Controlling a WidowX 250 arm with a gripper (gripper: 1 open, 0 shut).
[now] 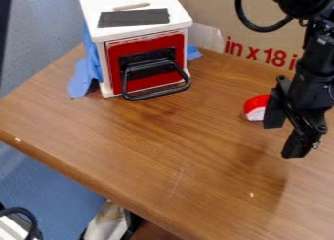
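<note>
A small red-and-white round object [256, 106] lies on the wooden table at the right, partly hidden behind my black gripper [298, 143]. The gripper points down over the table just in front and to the right of it; its fingertips are small and dark, and whether they are open or shut is unclear. At the back left stands a white box-like appliance [132, 20] with a red front, a black handle and a dark pad on top.
A blue cloth [81, 77] lies around the appliance. A cardboard box [229, 20] stands behind. The middle and front of the table [150, 166] are clear.
</note>
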